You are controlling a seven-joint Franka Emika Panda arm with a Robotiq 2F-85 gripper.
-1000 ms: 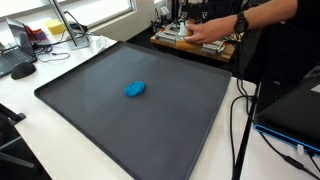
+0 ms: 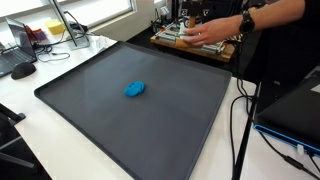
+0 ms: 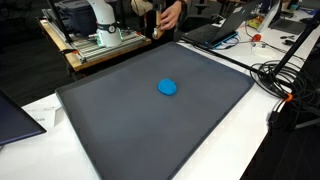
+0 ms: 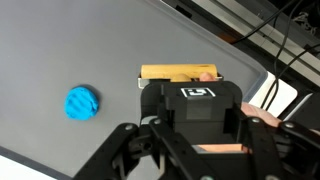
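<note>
A round lump of blue dough (image 2: 134, 89) lies on the dark grey board (image 2: 100, 120); it shows again as a blue patch (image 4: 82, 103) left of the fingers in the wrist view. Off the board's far edge, my gripper is shut on a pale wooden piece (image 4: 165, 72), whose full shape is hidden by the gripper body. A person's hand (image 2: 205, 32) is at the gripper, with a fingertip against one end of the wood.
Cables (image 2: 240, 95) run beside the board's right side. A laptop (image 3: 225, 27) and more cables (image 3: 275, 80) lie beyond the board in the second exterior view. Apart from the dough, the board is clear.
The person's hand and wristband have shifted slightly to the right. The dough has stayed in place.
</note>
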